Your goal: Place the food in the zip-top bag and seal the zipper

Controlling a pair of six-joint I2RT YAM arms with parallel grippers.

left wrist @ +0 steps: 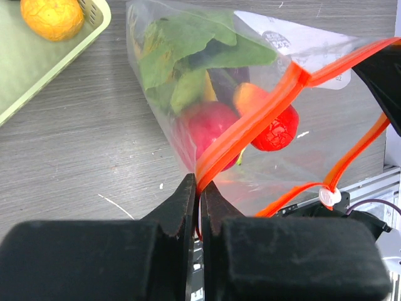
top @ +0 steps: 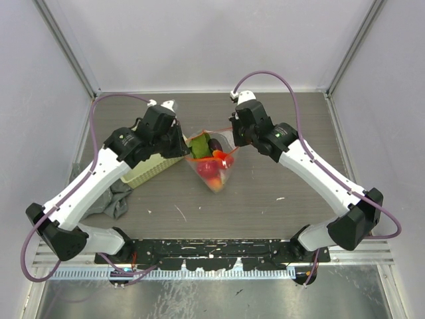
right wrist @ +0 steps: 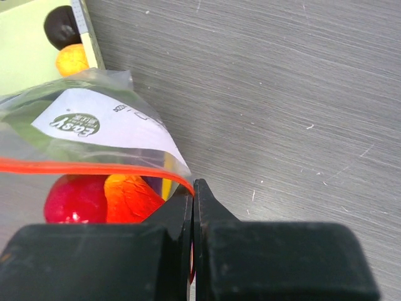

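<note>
The clear zip top bag (top: 214, 185) hangs between my two grippers, its orange-edged mouth spread wide. Inside are a green leafy item (left wrist: 194, 53), a red round fruit (left wrist: 210, 128), an orange-red piece (right wrist: 128, 199) and a dark purple one (top: 214, 145). My left gripper is shut on one side of the orange rim. On the opposite side, my right gripper is shut on the bag's rim, beside the white printed label (right wrist: 94, 119). The orange zipper strip (left wrist: 263, 113) shows parted, with a white slider (left wrist: 329, 197) on it.
A pale green basket (top: 149, 170) stands left of the bag, partly under my left arm; a yellow-orange item (left wrist: 53, 17) and a dark item (right wrist: 61, 27) lie in it. Grey cloth (top: 109, 199) lies at the left. Table space on the right is clear.
</note>
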